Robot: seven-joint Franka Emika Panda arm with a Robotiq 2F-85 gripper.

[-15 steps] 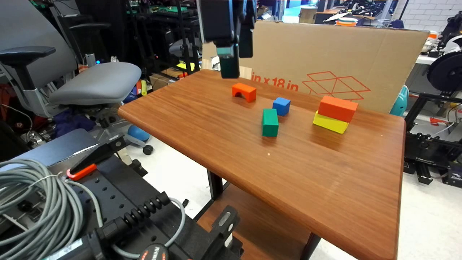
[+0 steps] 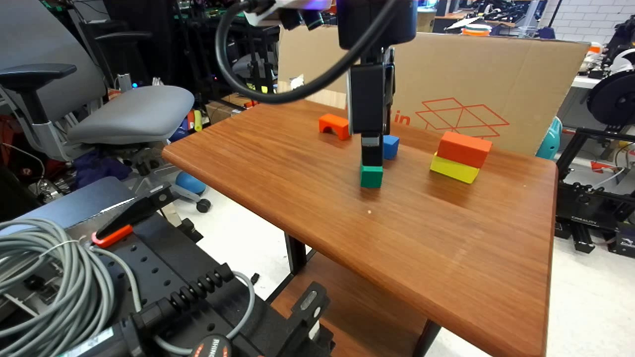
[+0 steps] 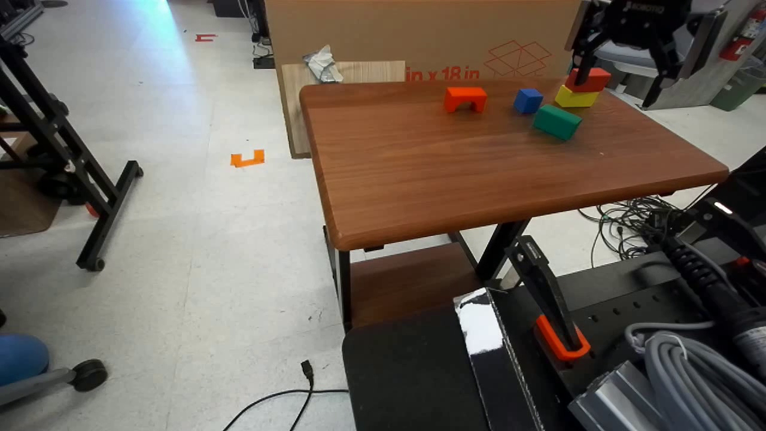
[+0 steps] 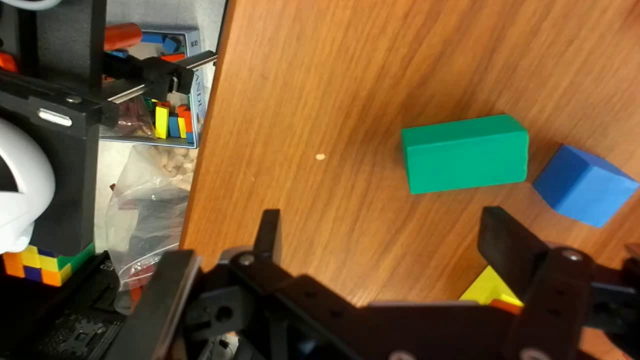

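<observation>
Wide open and empty, my gripper hangs above the table; in exterior view 2 the gripper (image 3: 619, 85) appears around the stacked blocks at the back right, though its exact height is unclear. A green block (image 4: 466, 157) lies on the wood ahead of the fingers in the wrist view. Beside it sits a blue block (image 4: 582, 186). The red-orange block (image 2: 465, 148) rests on top of a yellow block (image 2: 453, 169). An orange arch (image 3: 465, 98) stands apart on the table. In exterior view 1 the gripper (image 2: 372, 151) covers part of the green block.
The brown table (image 3: 431, 172) has a wide clear surface at its left and front. A cardboard sheet (image 2: 524, 89) stands along its back edge. Past the table edge in the wrist view lie a box of coloured blocks (image 4: 196, 90) and a plastic bag (image 4: 150, 210).
The blocks have stayed where they were.
</observation>
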